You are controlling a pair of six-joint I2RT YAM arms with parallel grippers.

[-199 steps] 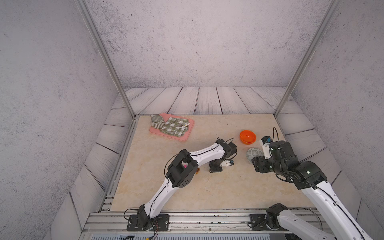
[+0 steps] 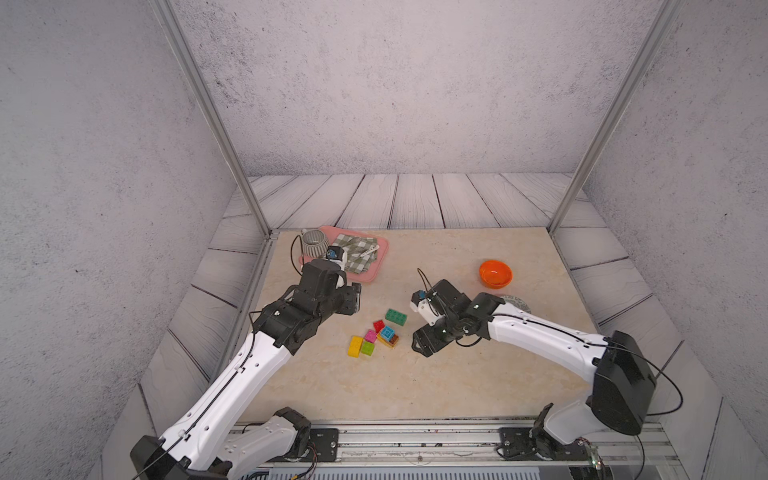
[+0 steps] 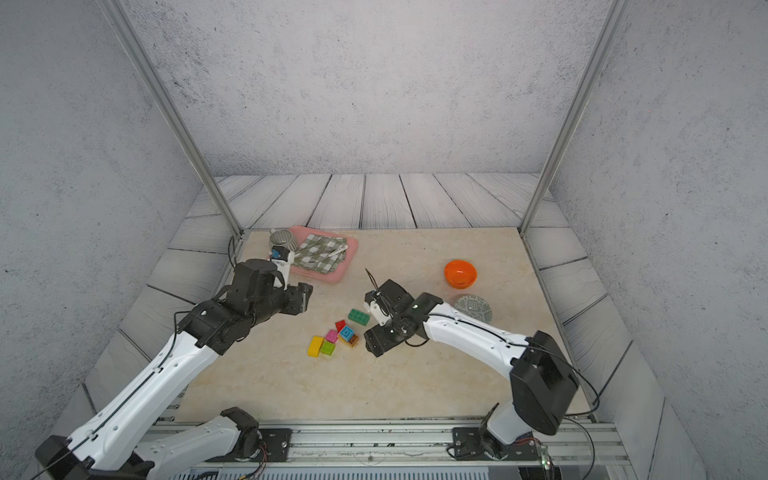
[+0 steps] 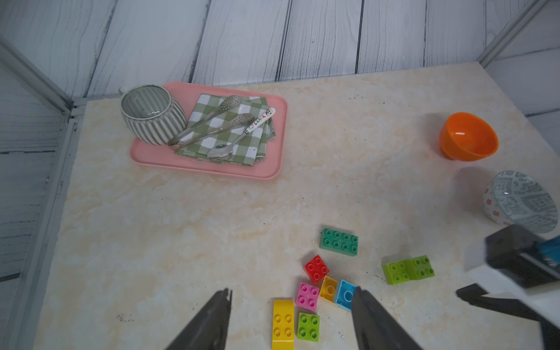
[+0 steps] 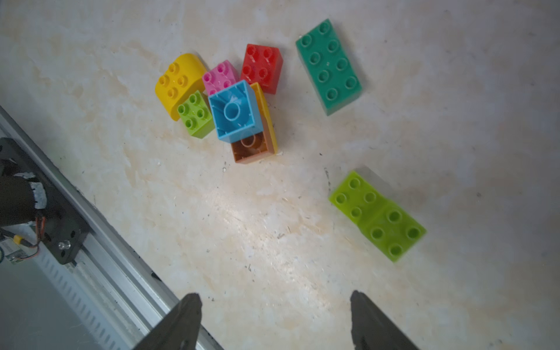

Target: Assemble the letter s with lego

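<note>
My left gripper has its fingers apart, high over the left of the table. Below it lie a yellow brick (image 4: 283, 319), small lime (image 4: 308, 326), pink (image 4: 306, 295) and red (image 4: 315, 268) bricks, and a green brick (image 4: 339, 241). A blue brick (image 5: 236, 111) rests upside down beside or on orange and brown pieces (image 5: 252, 150). A lime piece of two bricks (image 5: 376, 215) lies apart to the right. My right gripper, fingers apart, hangs over the centre-right, near that piece, empty.
A pink tray (image 4: 268, 163) with cloth, utensils and striped pot (image 4: 152, 119) sits back left. An orange bowl (image 4: 467, 140) and grey patterned bowl (image 4: 519, 201) stand at the right. The front and middle have free table.
My left arm has risen and pulled back to the left, uncovering the bricks. My right arm has swung leftward to the middle of the table.
</note>
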